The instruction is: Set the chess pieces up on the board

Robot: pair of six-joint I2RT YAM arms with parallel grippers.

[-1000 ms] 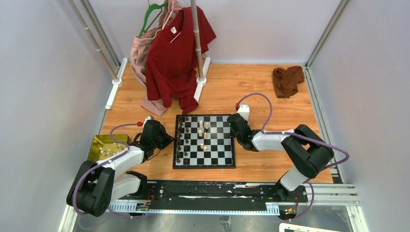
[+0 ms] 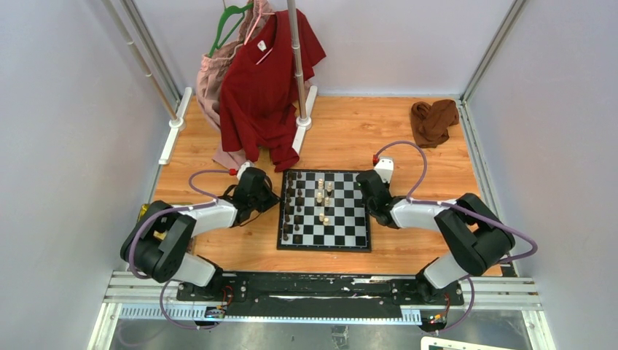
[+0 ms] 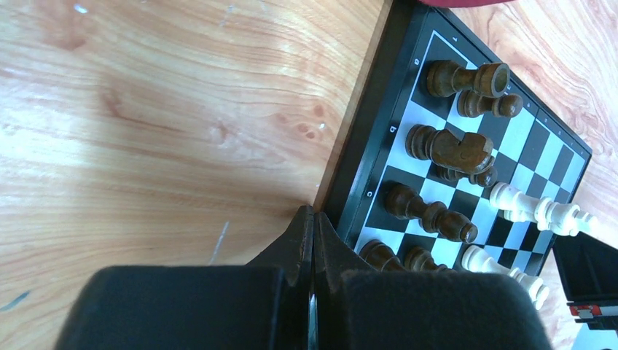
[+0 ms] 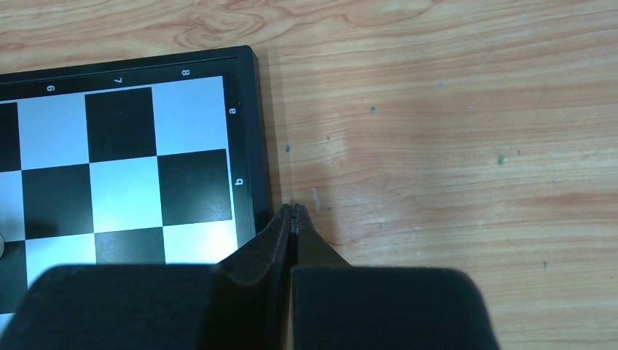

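Observation:
The chessboard (image 2: 324,246) lies flat between my two arms. Dark pieces (image 2: 297,211) stand along its left side in two columns. Several white pieces (image 2: 326,203) stand near its middle, and the right part of the board is bare. At the left edge, my left gripper is shut with empty fingertips, low beside the black rim. A dark knight (image 3: 459,151) and a white piece (image 3: 543,209) show past it. Over at the right edge, my right gripper is shut with nothing in it, its tips against or just beside the rim.
A golden tray (image 2: 143,211) at the left is mostly hidden by my left arm. A rack with a red shirt (image 2: 262,87) stands behind the board, its hem close to the far left corner. A brown cloth (image 2: 433,122) lies at the far right.
The board with its pieces has slid to the right, and both arms have moved right with it. The left arm now covers the tray. Both grippers have stayed shut.

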